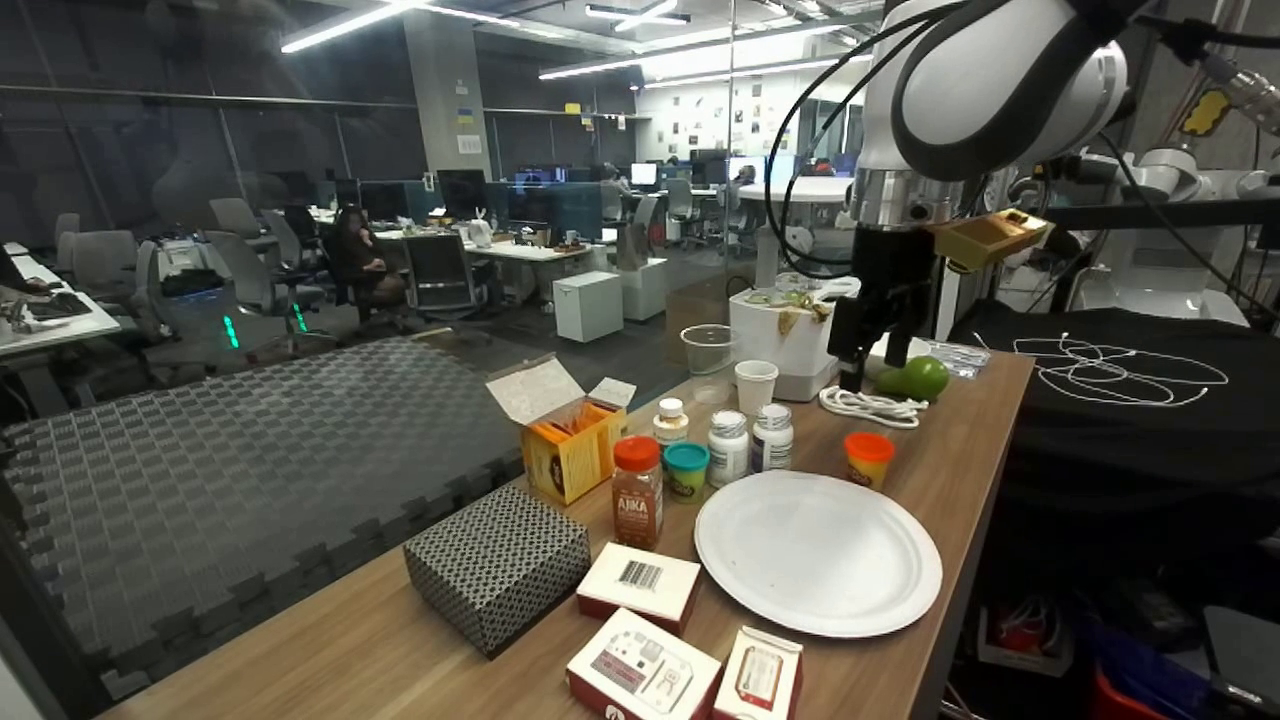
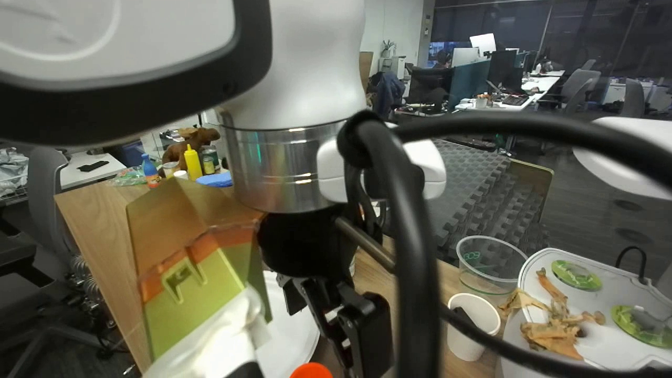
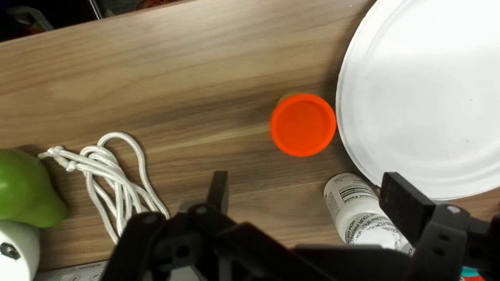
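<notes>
My gripper stands open above the wooden table, its two black fingers wide apart and only table and part of a white bottle [image 3: 358, 210] visible beneath. A small tub with an orange lid [image 3: 303, 125] stands upright just beyond the fingers in the wrist view, close beside the rim of a large white plate [image 3: 422, 117]. A coil of white cord [image 3: 119, 182] lies to the left, near a green fruit-like object [image 3: 28, 189]. In exterior view 1 the gripper [image 1: 870, 370] hangs over the cord area, behind the orange-lidded tub [image 1: 869, 457].
Bottles [image 1: 728, 448], a teal-lidded tub [image 1: 686, 470] and a red-capped spice jar [image 1: 638, 490] stand left of the plate. Several boxes [image 1: 498, 564] fill the near side. A white bin [image 1: 780, 342] and paper cup [image 1: 756, 386] stand at the back. Bare wood borders the table's right edge.
</notes>
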